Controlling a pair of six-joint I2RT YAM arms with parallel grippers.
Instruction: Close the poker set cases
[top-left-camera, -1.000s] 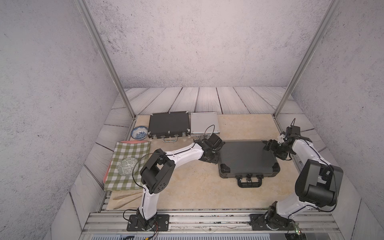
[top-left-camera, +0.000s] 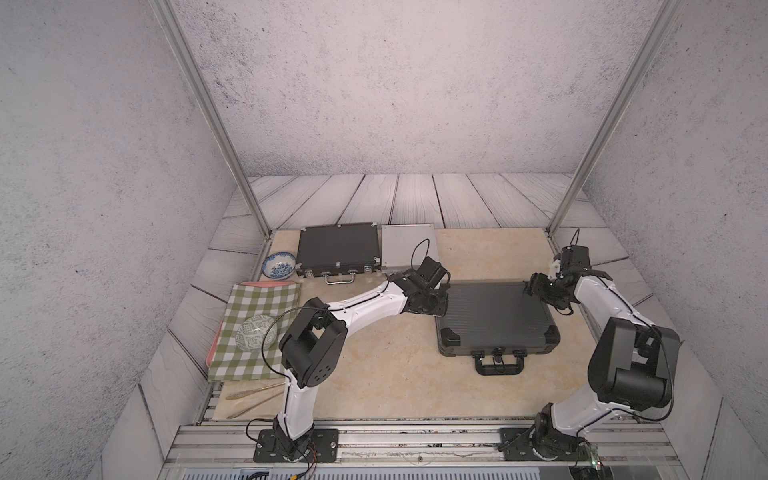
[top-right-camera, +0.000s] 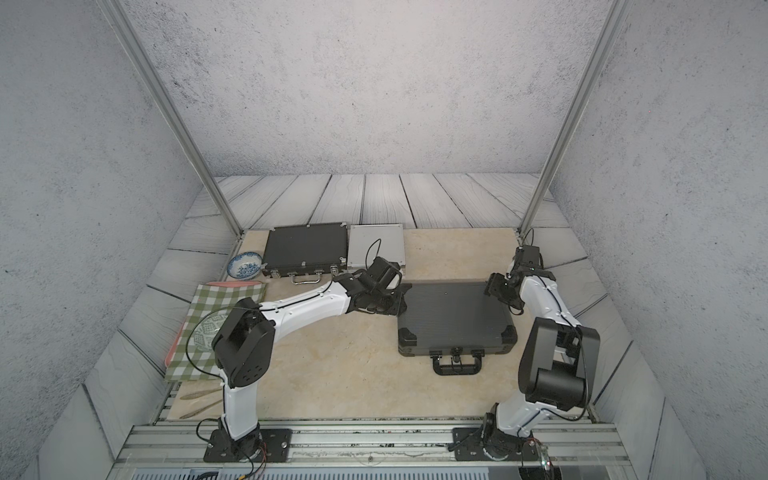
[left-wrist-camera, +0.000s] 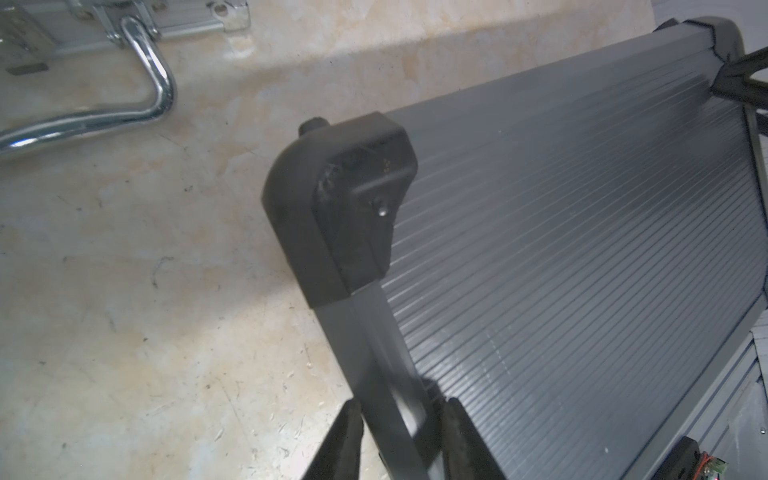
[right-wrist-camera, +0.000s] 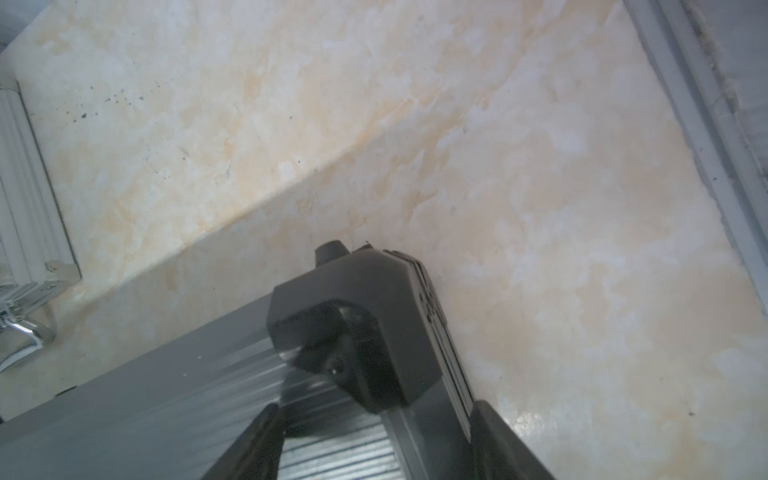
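The large dark grey case (top-left-camera: 500, 316) lies with its lid down on the table, handle (top-left-camera: 500, 365) towards the front, in both top views. My left gripper (top-left-camera: 442, 300) is at its left edge. In the left wrist view, the fingers (left-wrist-camera: 344, 442) stand apart on either side of that edge. My right gripper (top-left-camera: 534, 286) is over the far right corner. The right wrist view shows its fingers (right-wrist-camera: 257, 444) apart, straddling the case's right edge in front of the black corner cap (right-wrist-camera: 360, 320). Whether any finger touches the case, I cannot tell.
A black case (top-left-camera: 338, 246) and a silver case (top-left-camera: 408, 242) lie shut at the back. At the left are a patterned bowl (top-left-camera: 279, 265), a green checked cloth (top-left-camera: 276, 302) and wooden utensils (top-left-camera: 254, 393). Front middle table (top-left-camera: 392, 384) is free.
My left gripper has shifted right and slightly back, onto the grey case's left edge. The right gripper has moved left and back over the far right corner. The case stays essentially in place.
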